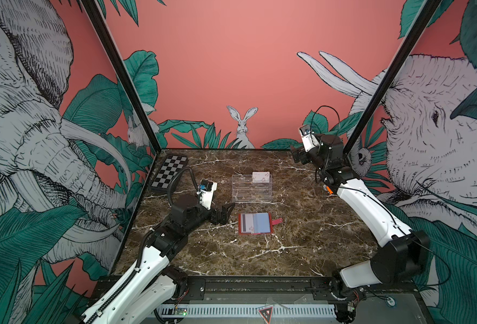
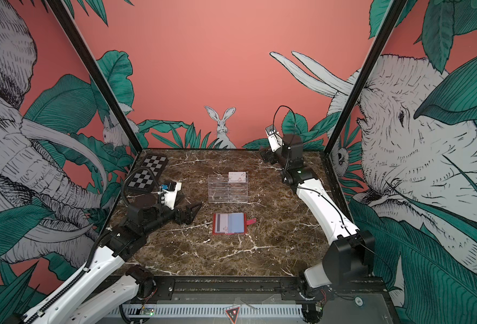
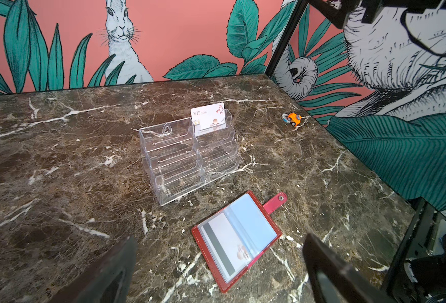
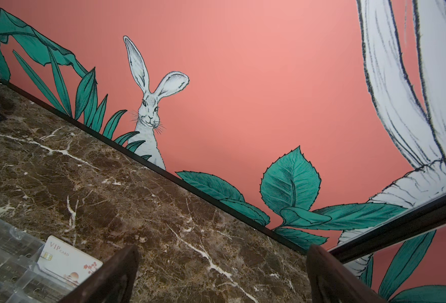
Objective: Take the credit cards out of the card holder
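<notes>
The red card holder lies open on the marble table, its clear sleeves facing up. Under the left sleeve a white card with a dark stripe shows; the right sleeve looks pale blue. Behind it stands a clear tiered rack, with a white VIP card upright in its back right slot. My left gripper is open and empty, hanging to the left of the holder. High at the back right, my right gripper stands open with nothing between its fingers, away from both rack and holder.
A black-and-white checkered board sits at the back left. A small orange toy rests near the right edge. The front and right parts of the table are otherwise clear.
</notes>
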